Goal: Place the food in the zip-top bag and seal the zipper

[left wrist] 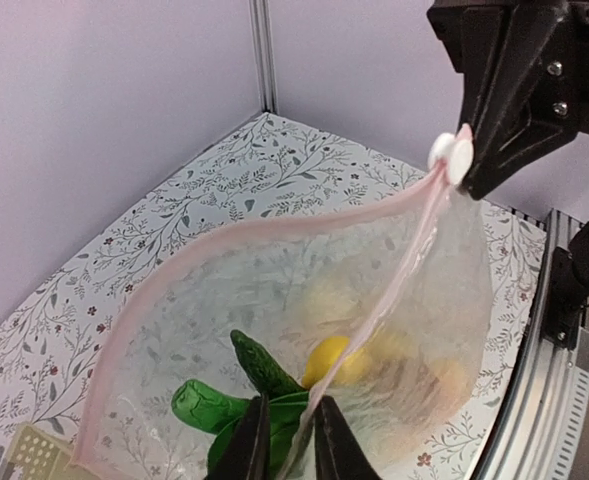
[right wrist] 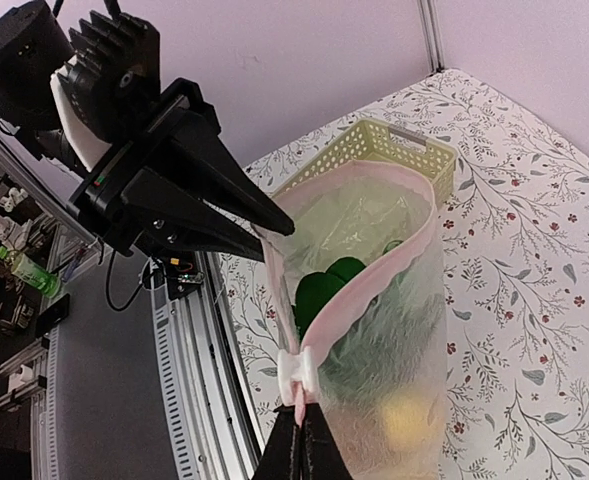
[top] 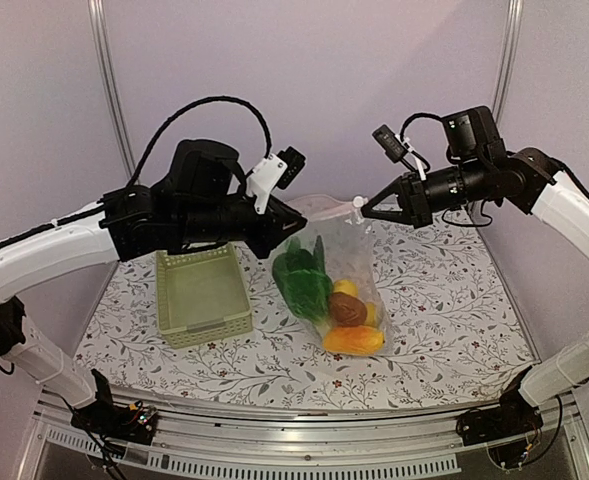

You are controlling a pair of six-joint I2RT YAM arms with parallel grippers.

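The clear zip bag with a pink zipper strip hangs upright over the table, holding green vegetables, a brown item, yellow items and an orange piece. My right gripper is shut on the bag's top corner at the white slider. My left gripper is at the near strip toward the other end; in the left wrist view its fingertips straddle the pink strip, and whether they are closed on it is unclear.
A pale green basket stands left of the bag. The patterned table is clear to the right. The metal front rail runs along the near edge.
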